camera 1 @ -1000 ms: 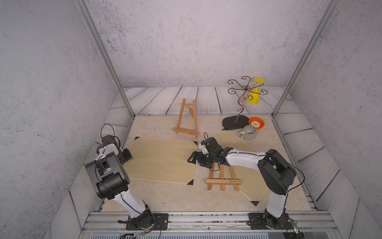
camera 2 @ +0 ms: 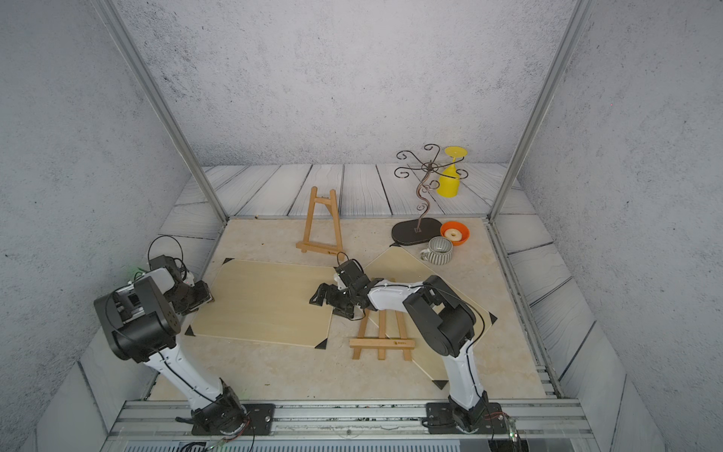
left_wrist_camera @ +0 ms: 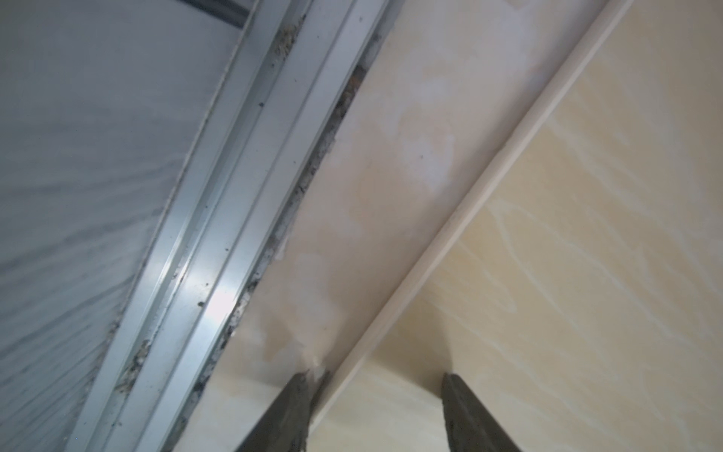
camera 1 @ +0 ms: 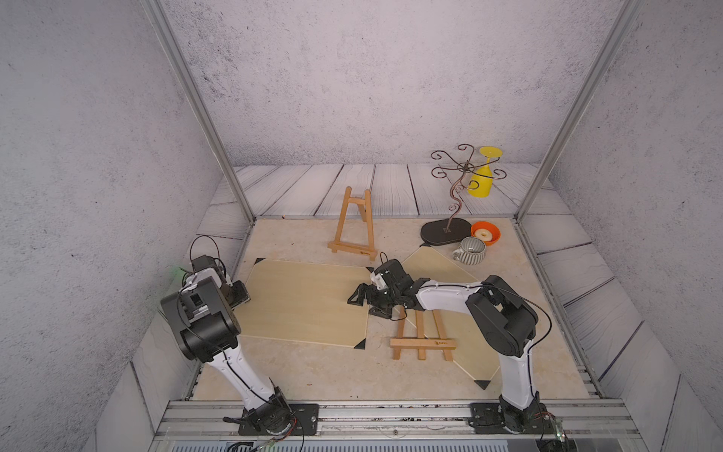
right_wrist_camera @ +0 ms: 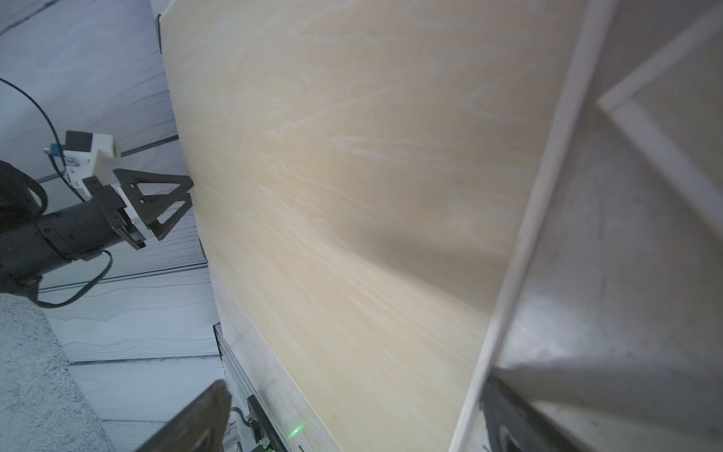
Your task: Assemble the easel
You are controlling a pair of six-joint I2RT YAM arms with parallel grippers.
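A light wooden board (camera 1: 301, 301) with black corners lies flat on the table. My left gripper is at its left edge, fingers straddling the raised edge; the grip itself is hard to see. My right gripper is open over the board's right edge, one finger by the rim. A standing small easel (camera 1: 340, 220) is at the back middle. A second easel (camera 1: 421, 342) lies at the front right, partly on a second board (camera 1: 474, 361) that is turned at an angle.
A metal scroll stand (camera 1: 444, 233) with a yellow glass hanging upside down from it, an orange bowl (camera 1: 485, 241) and a striped mug (camera 1: 472, 256) occupy the back right. An aluminium rail (left_wrist_camera: 248, 211) borders the left side. The front middle is clear.
My right gripper has moved slightly left over the board, and that arm's upper joints have shifted left. The left arm's upper part moved slightly, its gripper staying at the edge.
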